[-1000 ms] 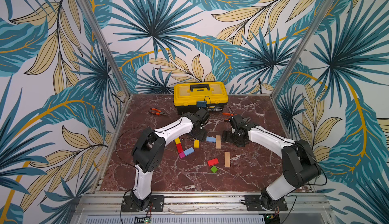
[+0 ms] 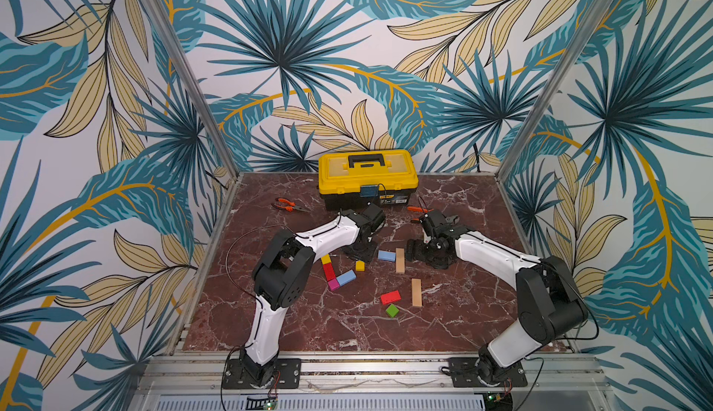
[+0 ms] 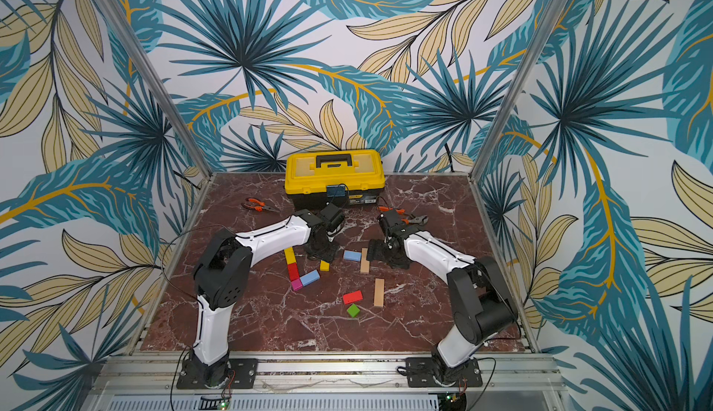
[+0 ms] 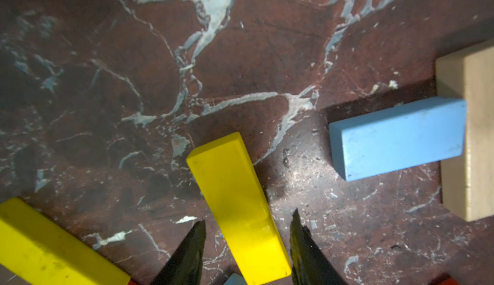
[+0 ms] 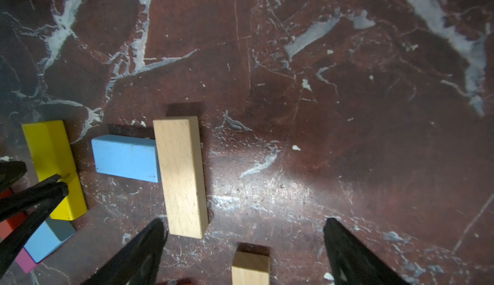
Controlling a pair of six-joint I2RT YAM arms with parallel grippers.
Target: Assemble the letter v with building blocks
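Note:
In the left wrist view my left gripper has its fingers on either side of a yellow block [image 4: 234, 197], with gaps still showing near the tips. A second yellow block [image 4: 56, 246] lies at lower left. It heads a row with a red block [image 2: 329, 271] and a magenta block [image 2: 333, 286]; a blue block [image 2: 346, 278] angles off from the bottom. My right gripper stands open and empty over bare table. To its left, another blue block [image 5: 126, 157] abuts a long wooden block [image 5: 180, 176].
Nearer the front lie a red block [image 2: 390, 297], a green block [image 2: 392, 310] and another wooden block [image 2: 416, 292]. A yellow toolbox [image 2: 367, 177] and pliers [image 2: 288, 204] are at the back. The table's front right is clear.
The left arm has shifted slightly right and lowered, its gripper coming over the yellow block and covering more of it. The right arm and the other blocks are unmoved.

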